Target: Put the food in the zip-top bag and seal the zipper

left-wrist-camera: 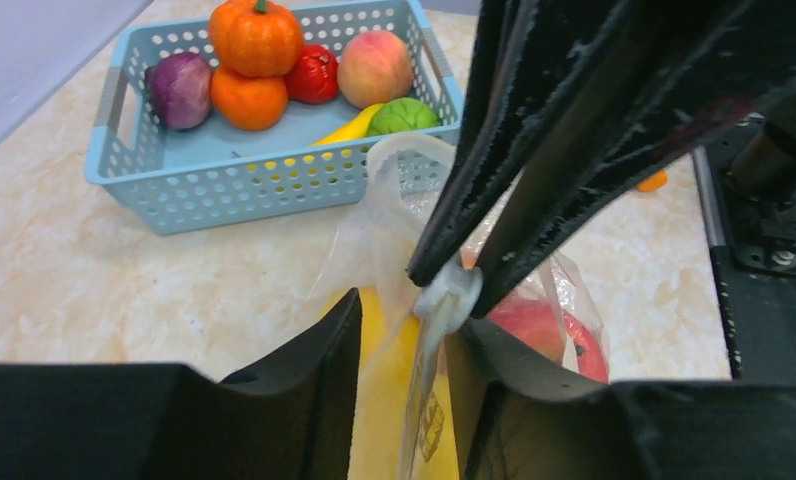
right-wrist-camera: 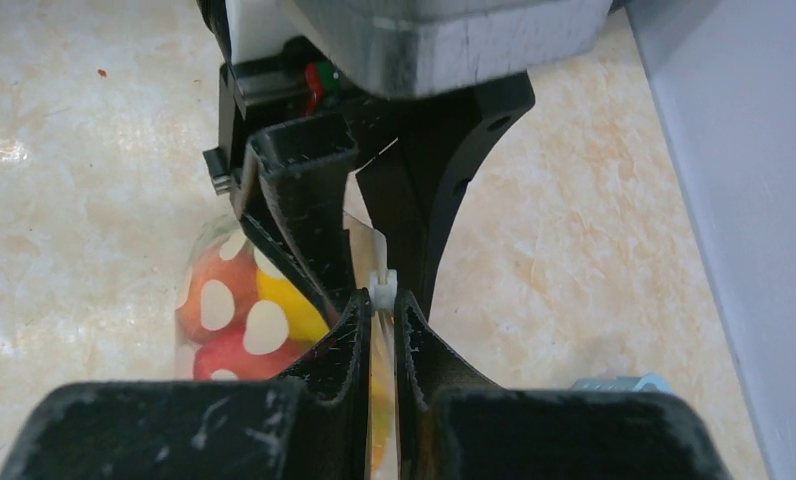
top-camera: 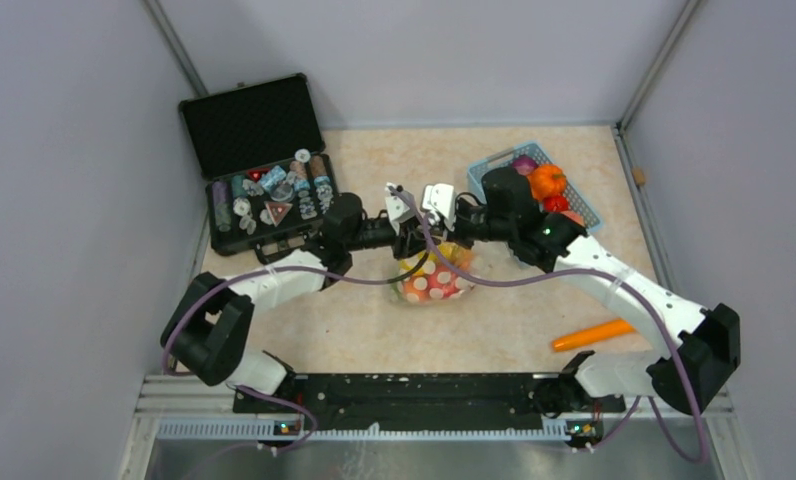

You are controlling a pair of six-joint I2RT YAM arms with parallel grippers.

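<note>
In the top view, the clear zip top bag lies mid-table with polka-dot and yellow food inside, both wrists meeting over it. Pinched in my right gripper is the bag's white zipper slider, at the top edge; that gripper is shut on it. My left gripper stands part open, its fingers on either side of the bag's zipper edge, just beside the right fingertips. Yellow food and red food show through the plastic. How far the zipper is closed cannot be told.
A blue basket of toy produce stands at the back right. An open black case with small items is at the left. A carrot lies at the front right. The front middle of the table is clear.
</note>
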